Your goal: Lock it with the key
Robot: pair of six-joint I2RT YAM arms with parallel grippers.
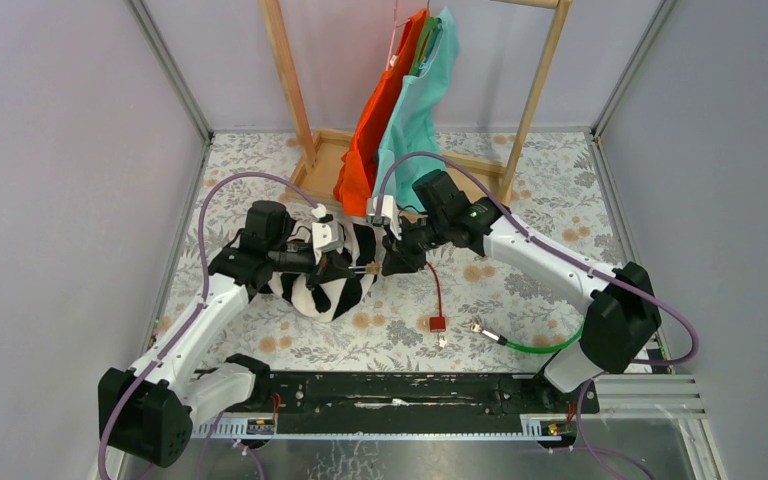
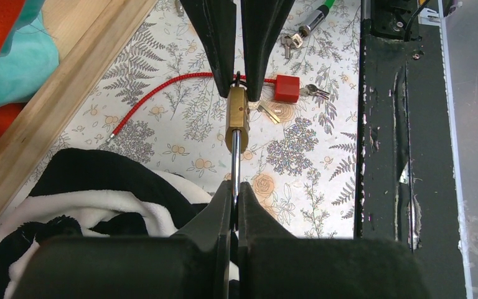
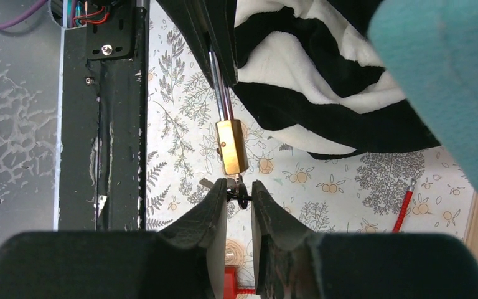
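Observation:
My left gripper is shut on the shackle of a brass padlock (image 2: 237,115), which it holds level above the table (image 1: 500,300); the body points toward my right gripper. In the right wrist view the padlock (image 3: 230,146) has a key at its lower end, between the right fingertips, which look nearly closed around its dark head. Whether they grip it is unclear. In the top view the two grippers meet near the middle, above the striped cloth (image 1: 310,300).
A red lock (image 1: 437,324) with cable and keys, and a green cable lock (image 1: 530,348) lie at front right. A wooden rack (image 1: 535,80) with orange (image 1: 370,130) and teal cloths (image 1: 410,130) stands behind.

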